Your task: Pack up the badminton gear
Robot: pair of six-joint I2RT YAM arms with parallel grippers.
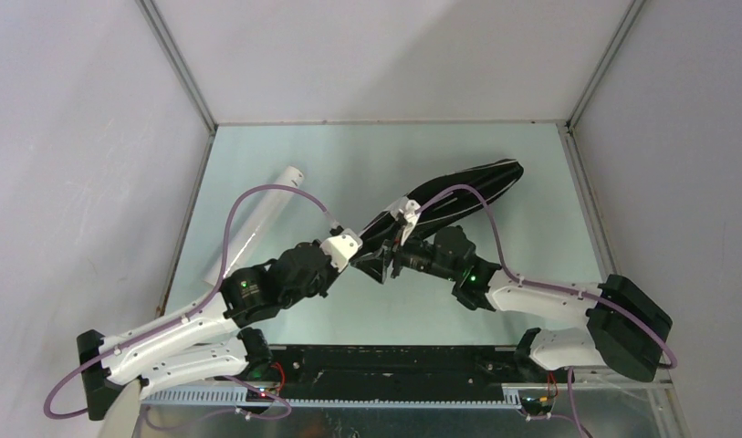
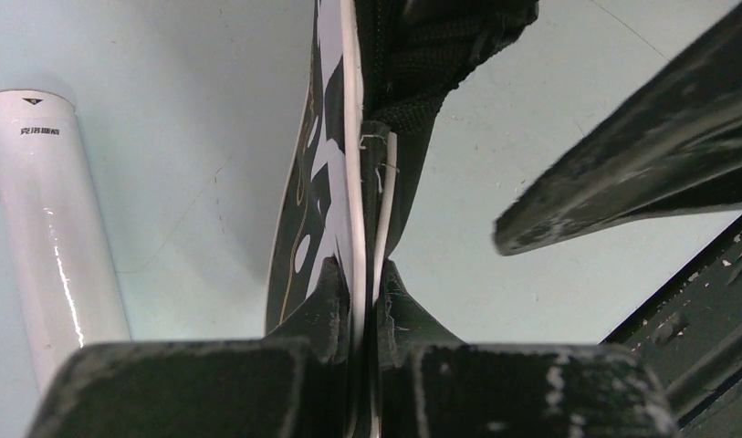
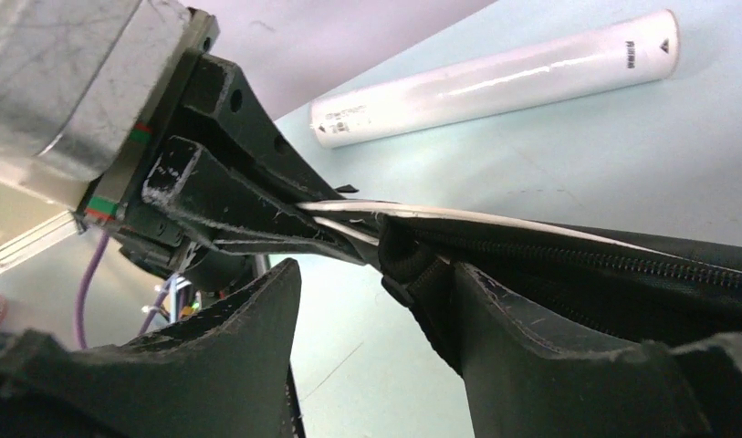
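A black racket bag with white piping and a zipper (image 1: 467, 182) stretches from the centre toward the back right. My left gripper is shut on its narrow end, gripping edge and piping. My right gripper is part open beside that end, with a black fabric flap or strap (image 3: 412, 269) at its right finger; whether it touches is unclear. A white shuttlecock tube (image 1: 262, 219) lies at the left of the table, also seen at the left wrist view's left edge.
The pale table (image 1: 385, 146) is clear at the back and along the front middle. Walls stand at back and sides; a dark rail (image 1: 394, 365) runs along the front edge.
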